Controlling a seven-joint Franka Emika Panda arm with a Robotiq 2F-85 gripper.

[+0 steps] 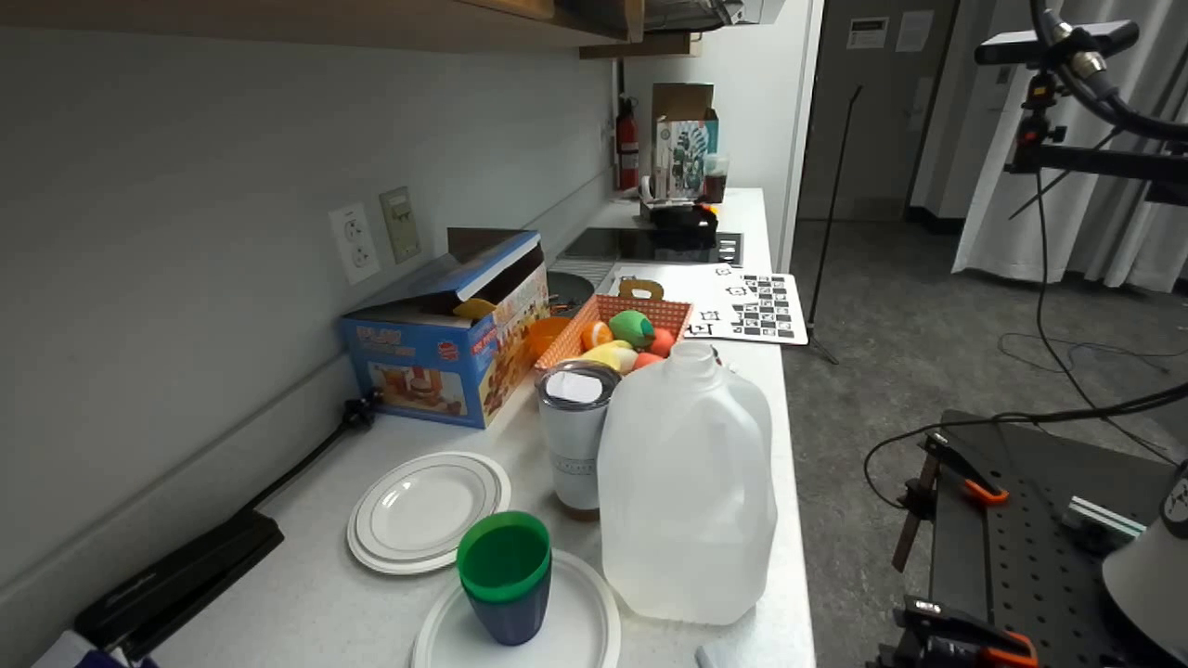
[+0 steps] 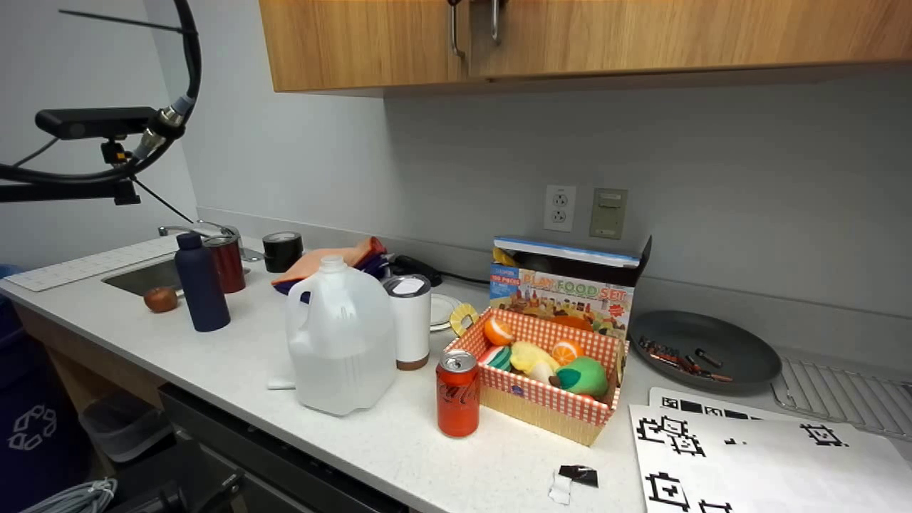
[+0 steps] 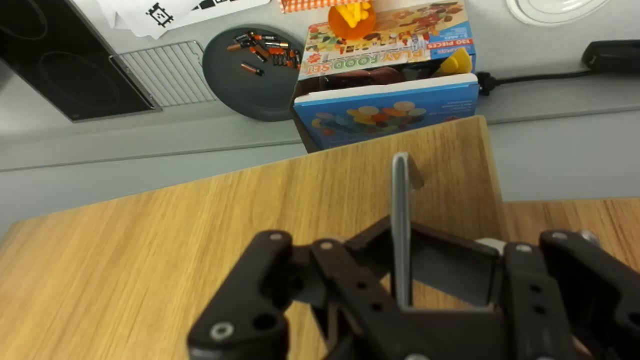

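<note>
A wooden cabinet door fills much of the wrist view, its free edge standing out from the neighbouring door. Its metal bar handle crosses in front of my black gripper. The gripper is shut, its fingertips appearing behind the bar; whether they touch it cannot be told. From exterior view 2, the door's handle hangs at the top of the frame, beside the second handle. Exterior view 1 shows only the cabinet's underside and lower door corner; the gripper is out of that frame.
Below, the counter holds a play food box, a basket of toy food, a water jug, a red can, a white tumbler and a pan with batteries. A green cup and a blue cup stand on a plate.
</note>
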